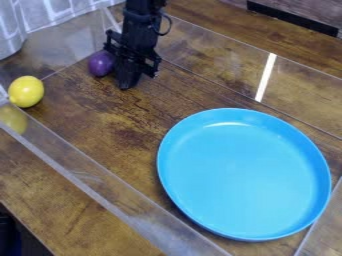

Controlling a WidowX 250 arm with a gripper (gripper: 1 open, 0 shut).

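The black gripper (pixel 126 70) is low over the wooden table at the upper left, its dark fingers bunched beside a purple object (pixel 102 62). Its fingertips are dark and blurred against the wood, so whether they touch the purple object is unclear.
A yellow lemon-like object (pixel 26 90) lies at the left edge by the clear wall. A large blue plate (pixel 243 170) fills the lower right. The middle and upper right of the table (pixel 227 60) are clear.
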